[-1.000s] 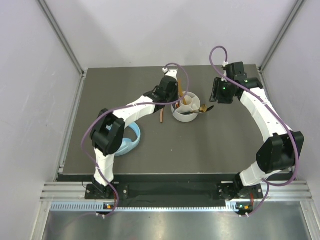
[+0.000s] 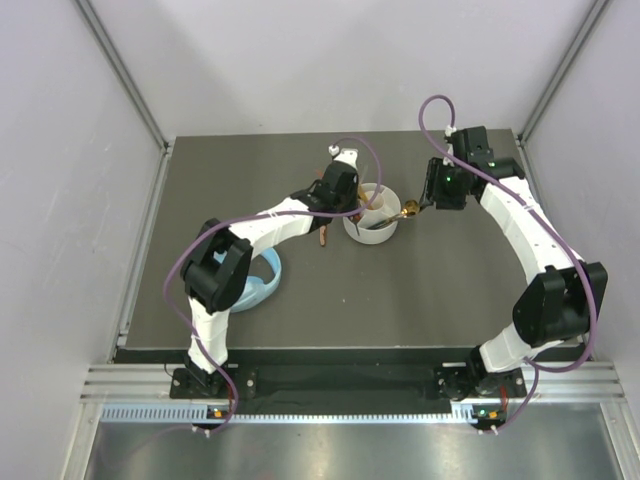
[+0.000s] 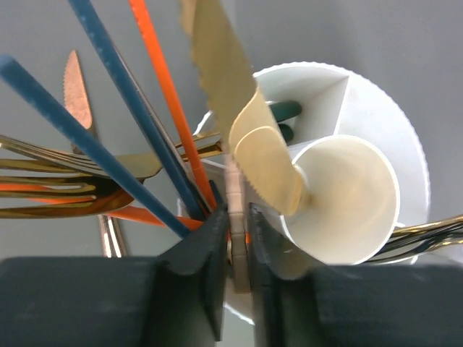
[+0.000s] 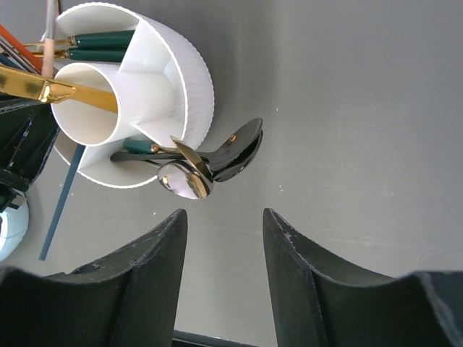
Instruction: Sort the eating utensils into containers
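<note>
A white round divided container [image 2: 386,225] with a centre cup [image 3: 347,195] holds spoons [image 4: 184,181], green-handled pieces [image 4: 101,45], forks [image 3: 58,181] and chopsticks [image 3: 123,87]. My left gripper is at the container's left side, over the utensils, with a pale handle between its fingers; whether it grips it is unclear. A gold knife [image 3: 239,101] stands up above the cup. A loose knife [image 3: 79,94] lies on the table beside the container. My right gripper hovers right of the spoons, fingers apart, empty.
A pair of light-blue headphones [image 2: 258,290] lies at the left front, partly under my left arm. The table [image 2: 370,300] is clear in front, and to the right around the right arm.
My left gripper has moved slightly right and toward the front over the container. My right gripper has shifted slightly toward the front.
</note>
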